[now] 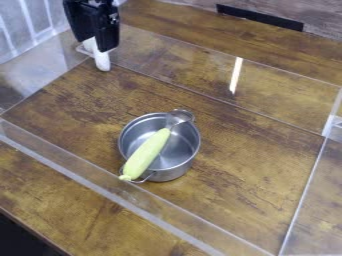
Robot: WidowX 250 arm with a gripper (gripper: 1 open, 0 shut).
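Note:
A steel pot (pixel 179 156) with two handles stands on the wooden board in the lower middle. A pale yellow-green cob-like object (pixel 144 154) lies slanted across it, its near end over the front rim. The dark robot gripper (pixel 95 52) is at the top left, well away from the pot, with a separate white object on the table just below it; its fingers are small and hard to make out, and nothing is clearly held.
Clear low walls or panels (pixel 326 170) border the work area at the front, back and right. A dark strip (pixel 261 16) is at the back. The wooden surface around the pot is clear.

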